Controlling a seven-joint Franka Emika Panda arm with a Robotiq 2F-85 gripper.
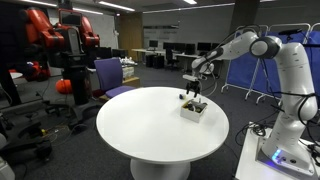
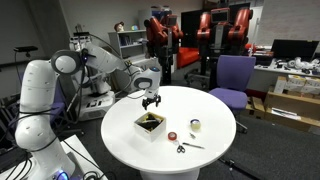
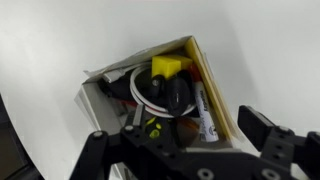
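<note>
My gripper (image 2: pixel 151 102) is open above a small open-topped box (image 2: pixel 150 128) on the white round table. In the wrist view its dark fingers stand wide apart at the lower edge, with nothing held. Inside the box lie a yellow piece (image 3: pixel 168 66), a dark rounded item (image 3: pixel 178 94), a pale ring-shaped item (image 3: pixel 144 88) and a white marker-like stick (image 3: pixel 205 112). Black items crowd the far left corner. The gripper covers the near end of the box in that view.
On the table (image 2: pixel 130 155) beside the box lie a red roll (image 2: pixel 172 136), scissors (image 2: pixel 182 149), a white stick (image 2: pixel 194 147) and a yellowish roll (image 2: pixel 196 126). Wide stretches of tabletop are clear. A purple chair (image 2: pixel 228 98) stands behind.
</note>
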